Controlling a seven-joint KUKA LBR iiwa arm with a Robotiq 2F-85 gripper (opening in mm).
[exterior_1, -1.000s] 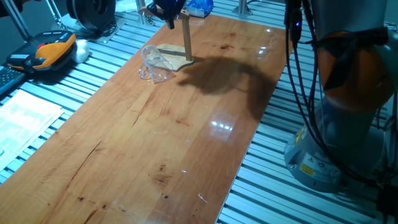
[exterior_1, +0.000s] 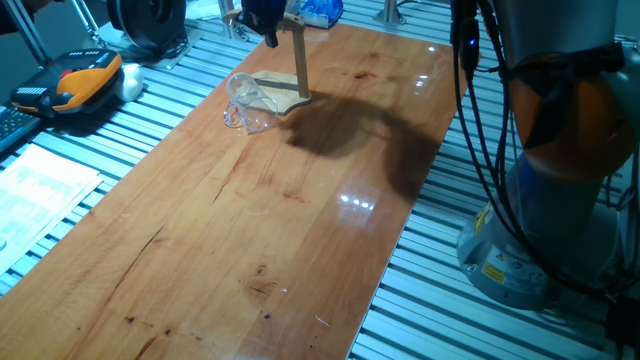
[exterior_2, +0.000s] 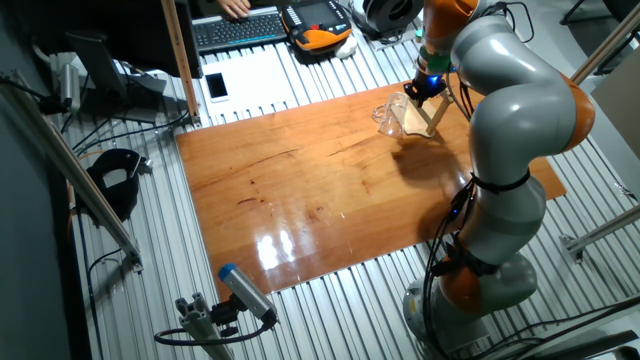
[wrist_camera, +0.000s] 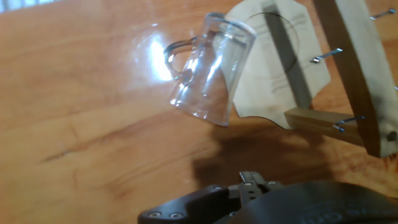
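A clear glass mug (wrist_camera: 214, 68) with a handle lies tipped at the edge of a wooden mug rack, one end overlapping the rack's pale base (wrist_camera: 255, 93). In exterior view 1 the mug (exterior_1: 252, 104) is at the near-left side of the rack's base (exterior_1: 285, 97). The rack's post (exterior_1: 301, 65) stands upright, and metal hooks show on its top crossbar in the wrist view. My gripper (exterior_1: 271, 40) hangs above the rack, apart from the mug. Only part of the gripper shows along the wrist view's bottom edge; whether its fingers are parted is unclear. Nothing is visibly held.
The wooden tabletop (exterior_1: 230, 240) is bare over most of its length. An orange-and-black teach pendant (exterior_1: 70, 85) and white paper (exterior_1: 45, 195) rest beyond its edge on the slatted bench. A blue package (exterior_1: 320, 12) sits behind the rack.
My gripper has shifted slightly to the left and up in exterior view 1, and its shadow has changed shape. The mug and rack have stayed in place.
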